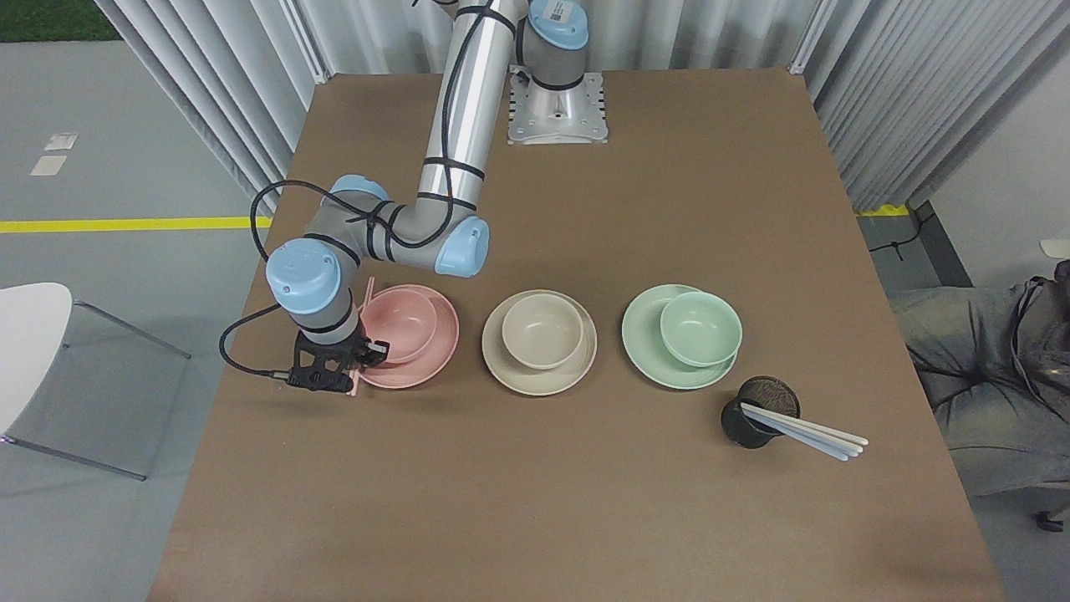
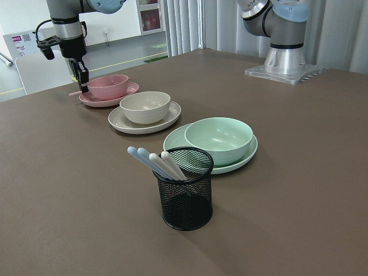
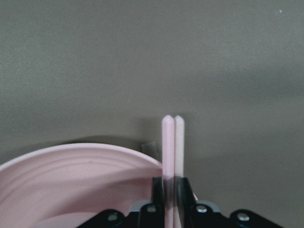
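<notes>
Two pink chopsticks (image 3: 168, 137) lie side by side between my gripper's black fingers (image 3: 170, 190), at the side of the pink bowl (image 3: 80, 185). In the front view my gripper (image 1: 336, 366) is low over the left edge of the pink plate (image 1: 431, 361), which holds the pink bowl (image 1: 399, 321). The fingers look closed around the chopsticks in the wrist view; whether they grip firmly is hard to tell.
A cream bowl on its plate (image 1: 501, 371) is in the middle, a green bowl on its plate (image 1: 647, 351) to the right. A black mesh cup (image 2: 187, 204) holds several chopsticks. The table's front is clear.
</notes>
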